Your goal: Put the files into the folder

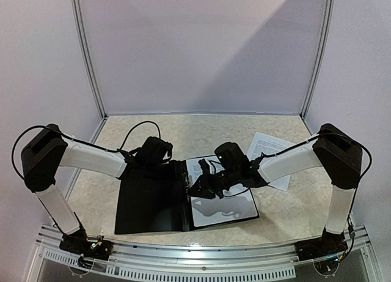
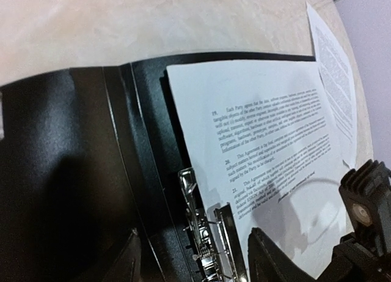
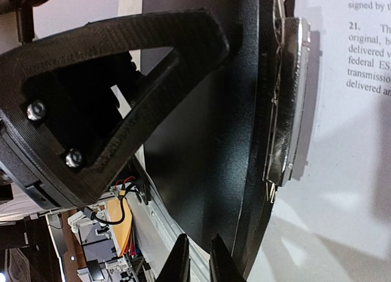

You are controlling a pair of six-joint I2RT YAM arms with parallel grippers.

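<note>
A black folder [image 1: 143, 205] lies spread on the table, with a stack of printed sheets [image 2: 256, 135] on its right half. Its metal clip [image 2: 206, 242] runs along the sheets' left edge; a narrow metal bar [image 3: 290, 104] stands up beside the paper. One loose printed sheet [image 1: 264, 146] rests on the table at the folder's upper right. My left gripper is parted over the spine, the clip between its fingers in view but apparently below them. My right gripper has a small empty gap between its fingertips, near the lower end of the clip.
Bare table [image 1: 195, 132] stretches behind the folder, with more clear space at the right front. A metal rail [image 1: 201, 251] borders the front. Both arms reach in low over the folder, their grippers close together near the spine.
</note>
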